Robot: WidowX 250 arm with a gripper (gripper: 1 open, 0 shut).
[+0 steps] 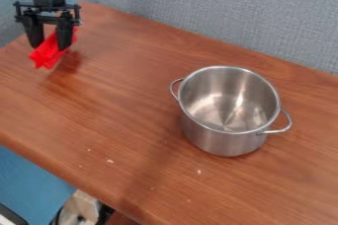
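Observation:
In the camera view, my black gripper (pixel 49 37) hangs at the upper left, over the far left part of the wooden table, shut on a red object (pixel 47 53). The red object is tilted and partly hidden by the fingers; what it is cannot be told. A steel pot (pixel 227 120) with two side handles stands upright on the right half of the table, empty and well apart from the gripper.
The table (pixel 132 101) is clear between the gripper and the pot. A grey textured wall (pixel 224 12) runs along the back edge. The table's near-left edge drops to a blue surface (pixel 27 180).

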